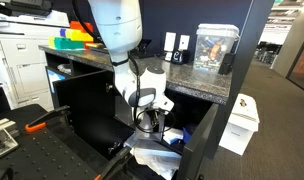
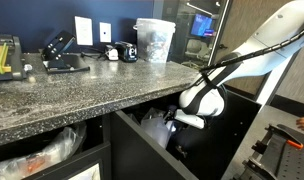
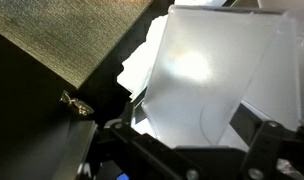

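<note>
My gripper is open, its two black fingers showing along the lower edge of the wrist view. A translucent whitish plastic piece (image 3: 192,75) fills the space just ahead of and between them; whether it touches either finger cannot be told. In exterior view 1 the white arm (image 1: 120,30) reaches down into a dark open drawer (image 1: 87,115), with the gripper (image 1: 152,122) low inside it. White and clear plastic items (image 1: 155,157) lie at the drawer's bottom. From exterior view 2, clear plastic (image 2: 155,128) shows beside the gripper, whose fingertips are hard to make out.
A stone countertop (image 2: 87,98) runs along the drawer, bearing a clear tub (image 1: 214,46) and a dark device (image 2: 60,52). Colored blocks (image 1: 70,40) stand at the counter's far left. A white bin (image 1: 239,128) is on the floor. Dark drawer walls (image 1: 200,140) close in around the gripper.
</note>
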